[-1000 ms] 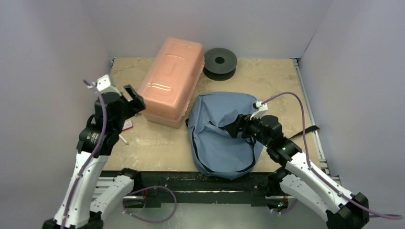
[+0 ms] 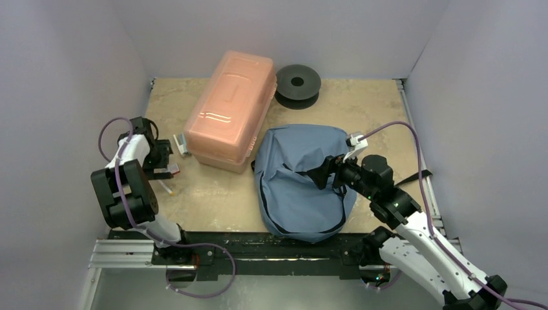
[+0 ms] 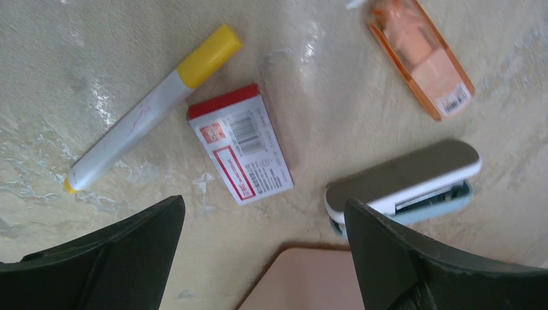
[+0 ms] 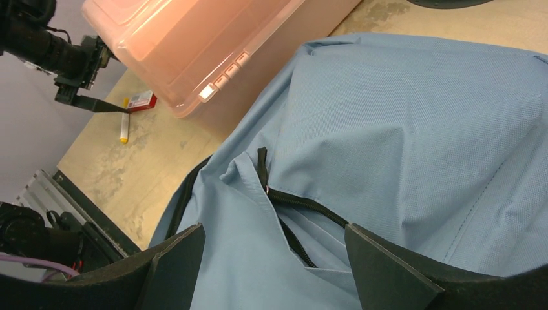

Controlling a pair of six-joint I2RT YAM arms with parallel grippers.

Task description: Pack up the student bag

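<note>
My left gripper hangs open and empty over small items: a barcoded box with a red end point(image 3: 249, 152), a white-and-yellow pen point(image 3: 136, 119), an orange packaged item point(image 3: 430, 77) and a white-and-grey stapler-like item point(image 3: 400, 177). A blue backpack point(image 2: 291, 200) lies at the table's centre, partly unzipped, its fabric folded. My right gripper is above it, fingers apart and nothing between them, pointed at the zippered opening point(image 4: 304, 206).
A translucent pink lidded box point(image 2: 229, 103) stands left of and behind the backpack. A black spool point(image 2: 297, 93) sits at the back. Bare table point(image 2: 362, 110) shows at the back right and around the front left.
My left arm has folded back and to the left, its gripper lowering toward the small items. The right arm has shifted only slightly, still over the backpack.
</note>
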